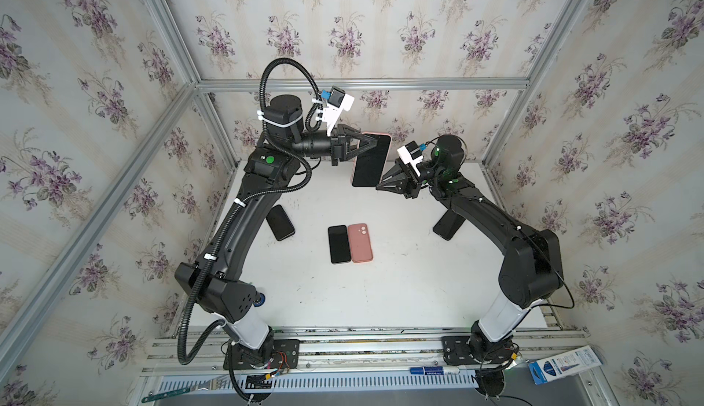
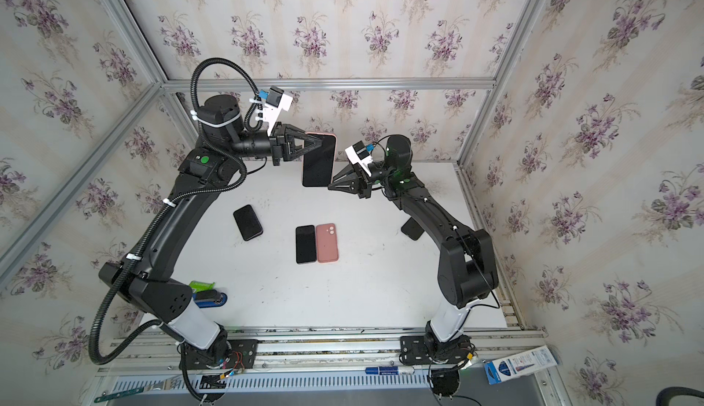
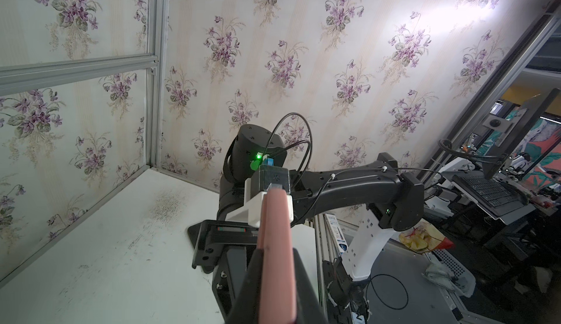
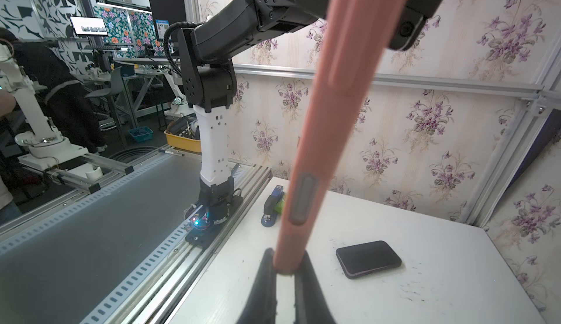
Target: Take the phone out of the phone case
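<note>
A dark phone (image 1: 371, 162) in a pink case (image 3: 276, 265) hangs upright in the air, held near its upper part by my left gripper (image 1: 364, 143), which is shut on it. In the left wrist view the case shows edge-on. My right gripper (image 1: 384, 184) is at the phone's lower end; in the right wrist view its blurred fingertips lie at the bottom of the pink edge (image 4: 312, 166). How far they are open, and whether they touch, I cannot tell.
Below on the white table (image 1: 396, 288) lie a black phone (image 1: 338, 244) beside a pink case (image 1: 360, 242), another phone (image 1: 280, 222) at left and a dark one (image 1: 447, 225) at right. The front middle is clear.
</note>
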